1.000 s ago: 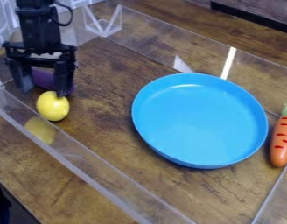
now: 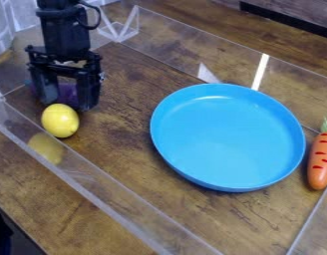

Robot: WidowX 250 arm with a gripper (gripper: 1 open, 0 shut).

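My black gripper [image 2: 65,78] hangs open at the upper left, its fingers around or just over a purple object [image 2: 71,98] that is mostly hidden behind it. A yellow lemon-like toy [image 2: 60,122] lies just in front of the gripper. A large blue plate [image 2: 227,139] rests in the middle right. An orange toy carrot [image 2: 322,161] lies at the far right.
Clear plastic walls [image 2: 113,204] border the wooden work area. Bare wood [image 2: 160,70] is free behind the plate and between the lemon and the plate.
The gripper has shifted right by a small amount, now over more of the purple object. The lemon, plate and carrot have not visibly moved.
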